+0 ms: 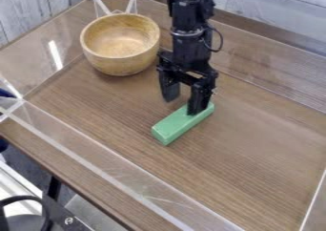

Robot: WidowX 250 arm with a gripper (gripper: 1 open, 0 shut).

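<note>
My black gripper (184, 99) is low over the wooden table, its fingers open and spread apart. One finger reaches down at the upper right end of a green rectangular block (176, 128), which lies diagonally on the table. The other finger is to the left, beside the block. I cannot tell whether either finger touches it.
A tan bowl (118, 42) stands at the upper left of the table, left of my arm. The right side and front of the table are clear. A black cable lies at the lower left, beyond the table's edge.
</note>
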